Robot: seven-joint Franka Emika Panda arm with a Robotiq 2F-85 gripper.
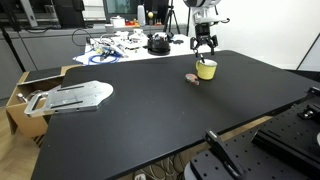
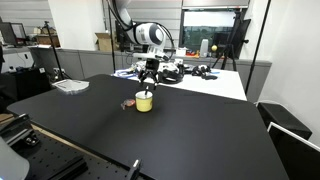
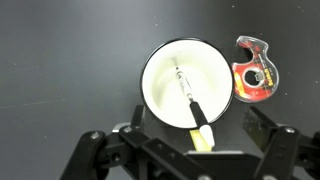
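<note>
A yellow cup [image 1: 206,70] with a white inside stands upright on the black table. In the wrist view its white interior [image 3: 165,75] faces the camera, and a black-and-silver pen [image 3: 190,95] leans inside it, one end over the near rim. A red tape dispenser [image 3: 257,72] lies beside the cup; in exterior view 2 the dispenser [image 2: 128,104] is a small reddish shape left of the cup. My gripper is open above the near side of the cup, its two fingers apart with nothing held. In exterior view 1 the gripper [image 1: 203,51] hangs just over the cup.
A silver metal plate [image 1: 80,96] lies on the table's left side in exterior view 1. Most of the black tabletop [image 1: 150,125] is bare. Cables and equipment [image 1: 120,42] sit on a surface beyond the table's far edge.
</note>
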